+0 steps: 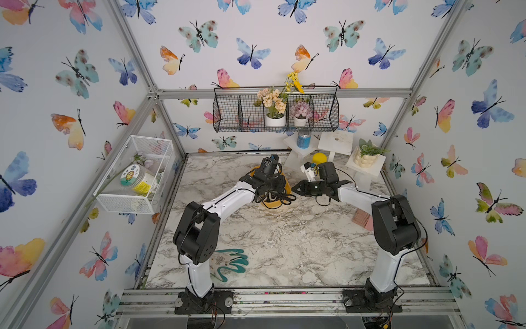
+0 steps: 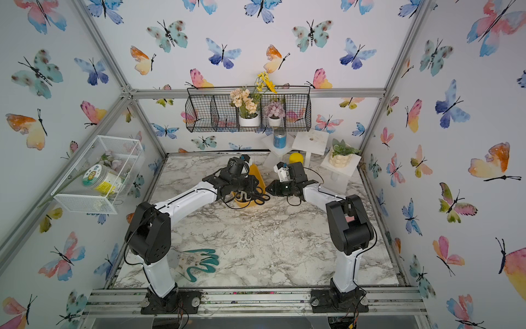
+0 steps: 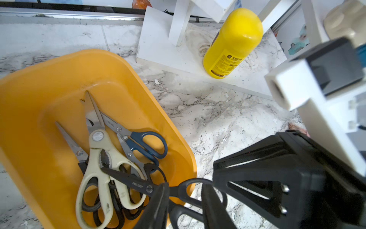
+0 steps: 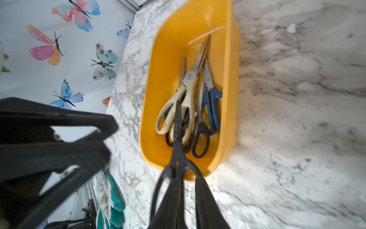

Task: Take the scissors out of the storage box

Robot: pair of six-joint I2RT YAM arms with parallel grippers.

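Note:
A yellow box [image 3: 45, 175] holds several scissors, cream, blue and black ones, among them cream scissors [image 4: 190, 87]. Black scissors [image 3: 148, 187] lie diagonally over the box's near right edge. In the left wrist view my left gripper is at their handles; whether it has closed on them is unclear. My right gripper [image 1: 297, 188] is just right of the box. In the right wrist view its fingers are at the handles of the black scissors, which stick out toward it over the box.
A white stand [image 3: 156, 42] with a yellow bottle [image 3: 232, 45] is behind and right of the box. A glove [image 1: 230, 263] lies front left. The front middle of the table is clear.

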